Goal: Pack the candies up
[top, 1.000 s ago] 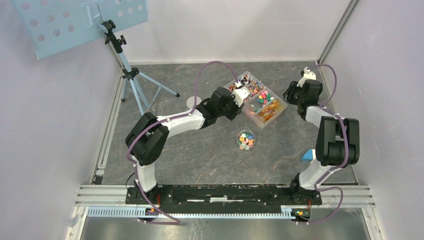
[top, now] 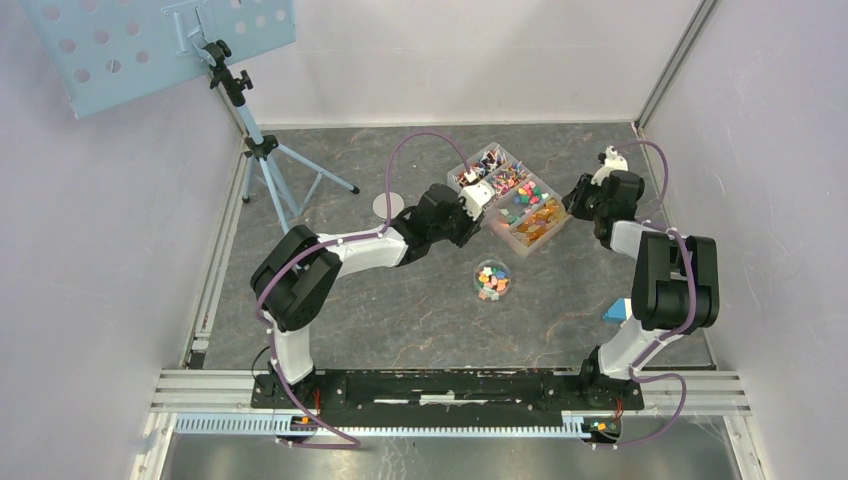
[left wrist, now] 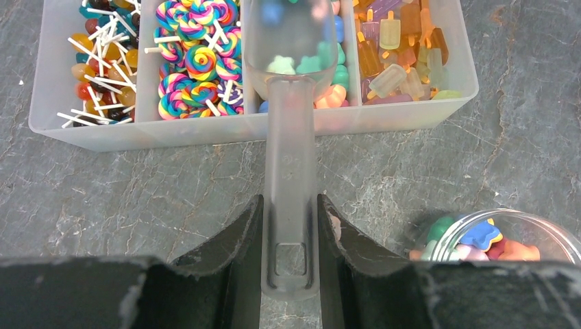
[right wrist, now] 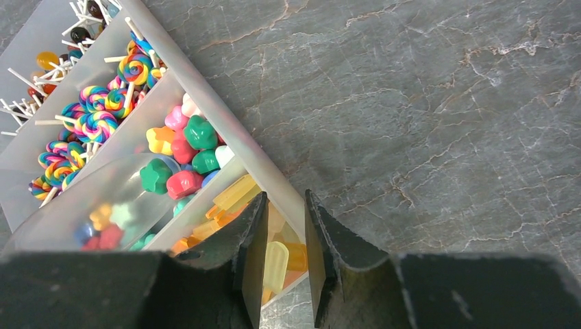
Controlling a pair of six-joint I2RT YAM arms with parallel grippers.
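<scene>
A clear plastic scoop [left wrist: 290,171] is held by its handle in my left gripper, which is shut on it; its bowl is over the star-candy compartment of the divided box [left wrist: 185,135]. That box holds lollipops, swirl lollipops [left wrist: 201,62], star candies [right wrist: 201,133] and popsicle-shaped candies [left wrist: 390,34]. My right gripper is at the box's far right rim, its fingers part open astride that wall; whether they touch it is unclear. A glass bowl [top: 491,280] of star candies stands on the floor in front of the box.
A white disc [top: 388,204] lies left of the box, near a tripod [top: 264,150] with a board. A blue object [top: 616,312] sits at the front right beside the right arm. The front middle floor is otherwise clear.
My right gripper has come down and slightly inward onto the box's rim. The left gripper with the scoop has shifted slightly.
</scene>
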